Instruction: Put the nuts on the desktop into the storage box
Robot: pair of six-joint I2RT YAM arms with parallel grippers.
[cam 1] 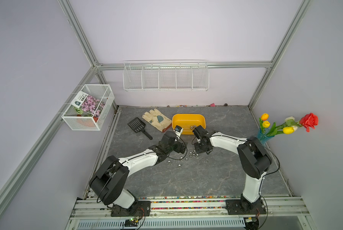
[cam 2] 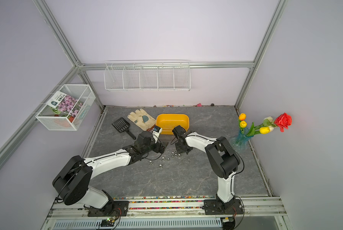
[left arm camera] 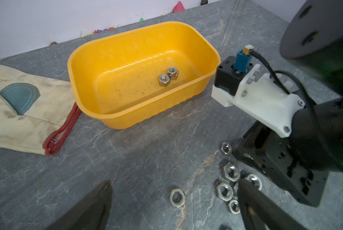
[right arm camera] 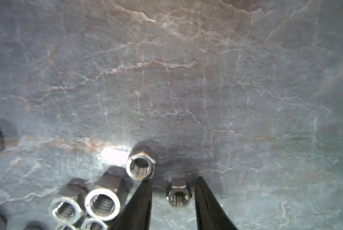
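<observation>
Steel nuts (right arm camera: 140, 165) lie loose on the grey desktop, several clustered beside my right gripper. Its fingers are part open, one either side of a small nut (right arm camera: 178, 193) at the bottom of the right wrist view. The yellow storage box (left arm camera: 121, 42) stands behind them with two nuts (left arm camera: 164, 79) inside. My left gripper is open above the desktop, blurred fingertips at the lower edge of its wrist view, with a loose nut (left arm camera: 177, 197) visible between them on the surface below.
A work glove (cam 1: 156, 118) and a black slotted spatula (cam 1: 136, 125) lie left of the box. Flowers (cam 1: 290, 126) in a vase are at the right edge, wire baskets (cam 1: 165, 78) on the walls. The front of the desktop is mostly clear.
</observation>
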